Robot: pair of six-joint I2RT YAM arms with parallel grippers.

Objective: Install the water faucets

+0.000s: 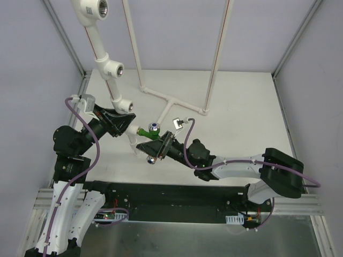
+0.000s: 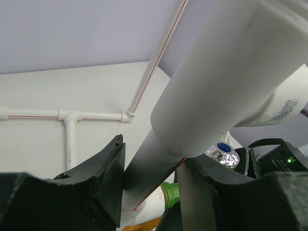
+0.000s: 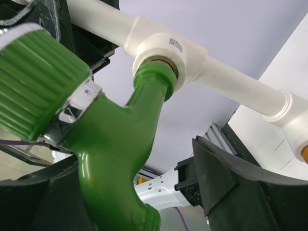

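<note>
The green faucet [image 3: 113, 149] has its threaded end at the mouth of a white pipe tee [image 3: 190, 55], with a brass ring showing around it. From above, its chrome-and-blue knob [image 1: 154, 127] points up. My right gripper [image 1: 146, 145] has its fingers on either side of the faucet's body, and a gap shows beside the right finger [image 3: 224, 183]. My left gripper is part open around the upright white pipe [image 2: 156, 161]. Lower on the pipe, part of an orange faucet [image 2: 144, 225] shows, along with its knob [image 1: 151, 159] from above.
Higher tees [image 1: 113, 68] on the same pipe have empty threaded sockets. A thinner white pipe frame [image 1: 170, 100] lies behind on the white table [image 1: 241, 118]. The table's right side is clear.
</note>
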